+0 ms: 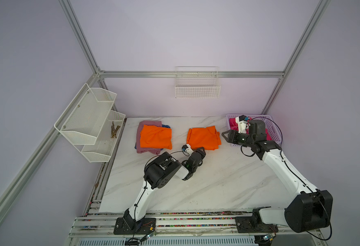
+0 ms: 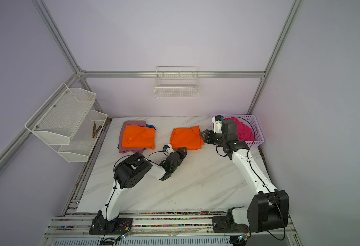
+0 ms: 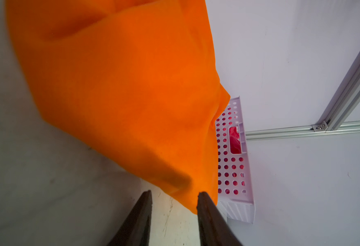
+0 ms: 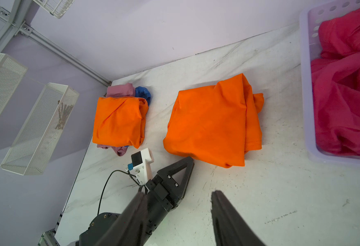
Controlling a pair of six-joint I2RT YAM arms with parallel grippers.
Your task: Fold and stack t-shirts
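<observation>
A folded orange shirt (image 1: 204, 134) (image 4: 210, 119) lies mid-table toward the back, a fold along its right side. My left gripper is open low at this shirt's near edge, the hem hanging over the space between its fingers. Left of it sits a stack of folded shirts, orange (image 1: 155, 135) on mauve (image 1: 143, 149) and blue. My right gripper is open, raised in front of the lilac basket, with nothing between its fingers.
The lilac basket (image 4: 309, 151) holds pink cloth (image 2: 243, 131) at the back right. White mesh shelves (image 1: 85, 114) hang on the left wall, a wire basket (image 1: 196, 90) on the back wall. The front table (image 1: 212, 184) is clear.
</observation>
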